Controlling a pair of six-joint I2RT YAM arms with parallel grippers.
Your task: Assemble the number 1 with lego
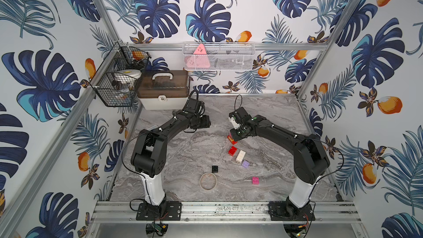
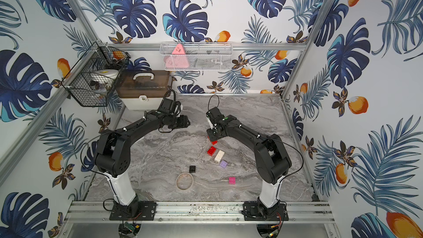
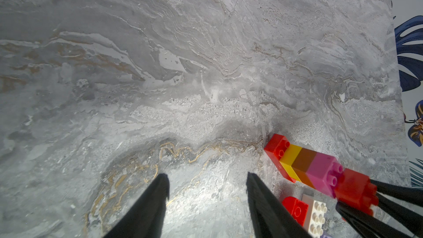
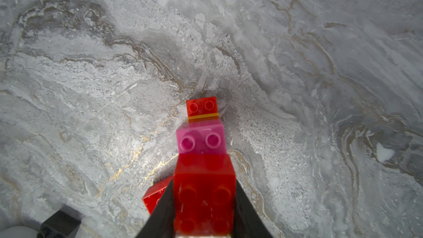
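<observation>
A brick stack rises from a red base point(image 3: 275, 147) on the table, with yellow point(image 3: 289, 156), orange and pink point(image 3: 321, 171) bricks, topped by a red brick point(image 3: 352, 185) point(image 4: 203, 194). My right gripper is around that top red brick, its black fingers at either side; whether they grip it is unclear. My left gripper hangs open over bare table, left of the stack, nothing between its fingers.
A red brick point(image 1: 232, 150), a cream brick point(image 1: 240, 156), a lilac brick point(image 1: 245, 163), a black brick point(image 1: 215, 168), a pink brick point(image 1: 255, 180) and a tape ring point(image 1: 201, 181) lie toward the front. A lidded box point(image 1: 163, 86) stands back left.
</observation>
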